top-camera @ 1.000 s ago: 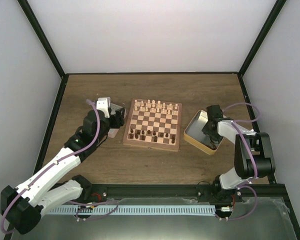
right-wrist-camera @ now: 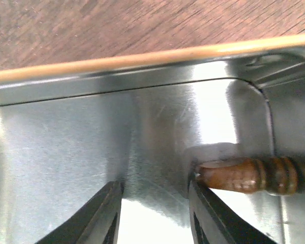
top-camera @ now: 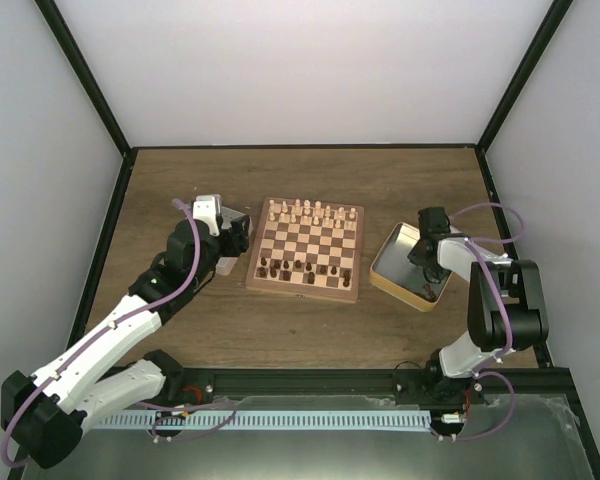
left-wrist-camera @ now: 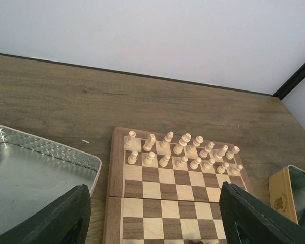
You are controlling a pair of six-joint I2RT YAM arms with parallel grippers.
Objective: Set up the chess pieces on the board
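The chessboard holds light pieces along its far rows and dark pieces along its near rows; light pieces show upright in the left wrist view. My left gripper hangs open above the board's left side, nothing between its fingers. My right gripper is down in the tan metal-lined box, open and empty. A brown wooden chess piece lies on its side in that box, just right of the right fingertips.
A clear-rimmed metal tray sits left of the board, partly under the left arm. The wooden table is free behind and in front of the board.
My right arm has shifted slightly at the box. The left arm and the pieces on the board look unchanged.
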